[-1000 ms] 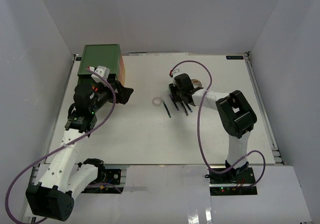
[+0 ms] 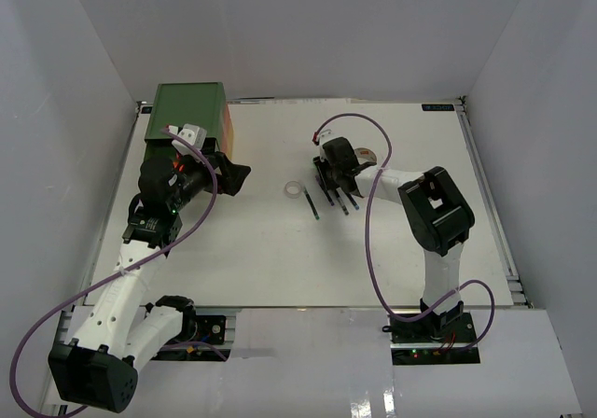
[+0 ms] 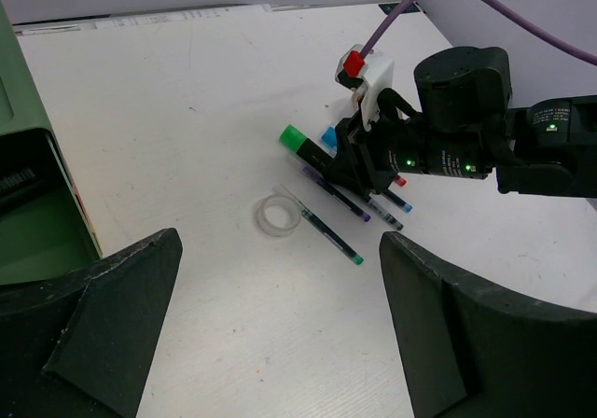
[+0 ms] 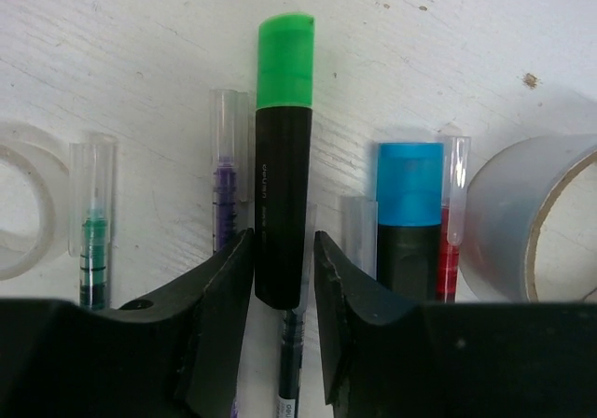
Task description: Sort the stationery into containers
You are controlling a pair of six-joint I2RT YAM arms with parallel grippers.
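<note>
In the right wrist view, a black marker (image 4: 282, 175) with a green cap stands between the fingers of my right gripper, which is shut on its lower part. Pens lie around it: a purple one (image 4: 225, 203), a green one (image 4: 92, 259), a red one (image 4: 450, 259) and a dark one (image 4: 290, 357). A blue-capped marker (image 4: 409, 189) is just to the right. Over at the green container (image 3: 33, 222), my left gripper (image 2: 235, 177) is open and empty; its two fingers (image 3: 121, 315) frame the lower part of the left wrist view.
A small clear tape roll (image 2: 294, 189) lies left of the pens, and a larger tape roll (image 4: 508, 222) sits right of the blue-capped marker. The front of the white table (image 2: 270, 259) is clear. A purple cable (image 2: 368, 241) loops beside the right arm.
The right arm has shifted slightly to the left over the pens, and its gripper has closed in around the green-capped marker's place. The left arm has barely moved.
</note>
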